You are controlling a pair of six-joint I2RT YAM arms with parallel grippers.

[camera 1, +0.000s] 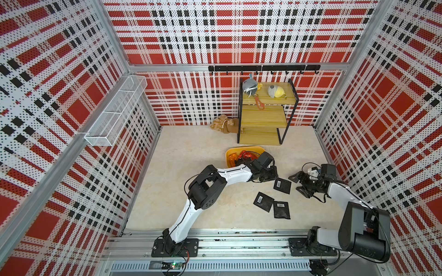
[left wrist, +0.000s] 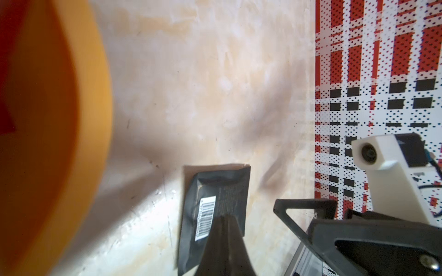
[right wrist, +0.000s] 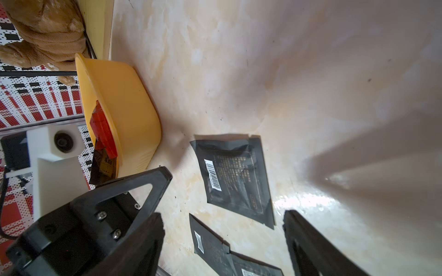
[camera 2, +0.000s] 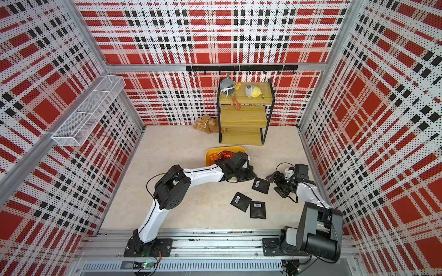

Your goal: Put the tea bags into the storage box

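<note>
Three black tea bags lie flat on the table: one (camera 1: 282, 185) between the two grippers, one (camera 1: 263, 202) nearer the front, another (camera 1: 281, 210) beside it. My left gripper (camera 1: 275, 175) is shut, with nothing showing between its fingers; in the left wrist view these overlap the first tea bag (left wrist: 216, 202). Right of that bag, my right gripper (camera 1: 298, 185) stands open and empty, its fingers (right wrist: 303, 239) spread apart in the right wrist view. The yellow storage box (right wrist: 131, 103) stands behind the left gripper, holding red and dark packets; the left arm hides part of it.
A wooden shelf (camera 1: 263, 118) with plush toys on top stands at the back, a brown plush (camera 1: 224, 124) to its left. The table's left side is clear. A white wire basket (camera 1: 117, 110) hangs on the left wall.
</note>
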